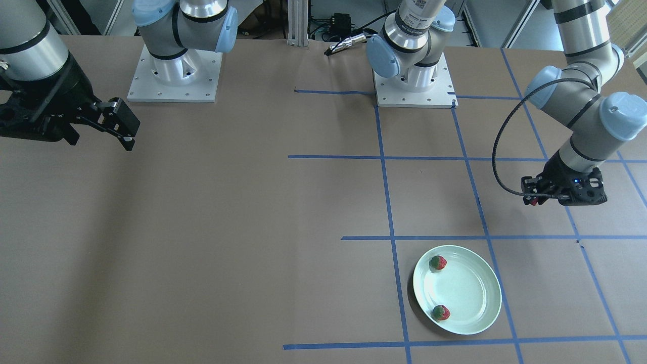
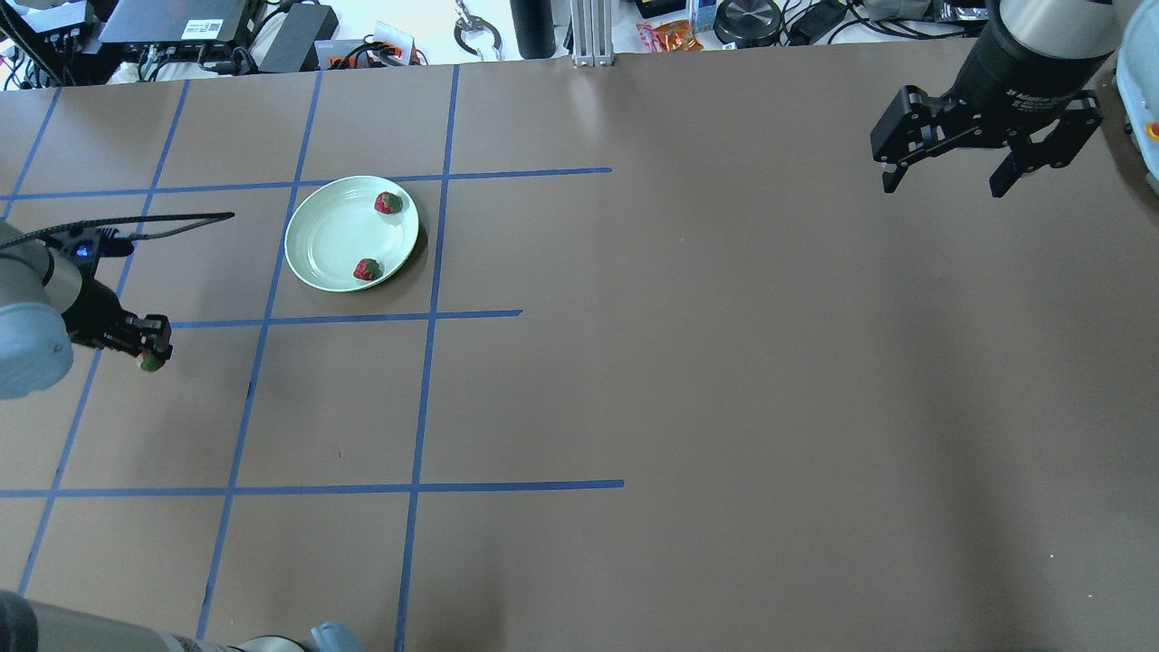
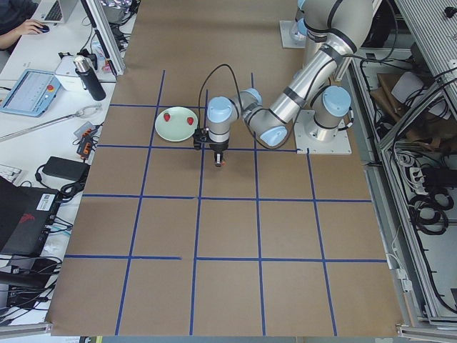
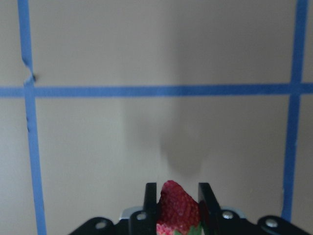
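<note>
My gripper is shut on a red strawberry [image 4: 178, 210], seen at the bottom of the wrist view with its green leaves low. In the front view the gripper [image 1: 534, 200] hangs at the right, behind the pale green plate [image 1: 461, 285], the strawberry barely showing beneath it. The plate holds two strawberries, one [image 1: 438, 262] toward the back and one [image 1: 441, 312] toward the front. In the top view the plate [image 2: 337, 234] lies to the right of my gripper and farther up the frame.
The brown table [image 1: 230, 242] is marked with a blue tape grid and is mostly clear. A second black gripper [image 2: 978, 141] hangs at the top right of the top view. Other arm bases [image 1: 176, 91] stand along the far edge in the front view.
</note>
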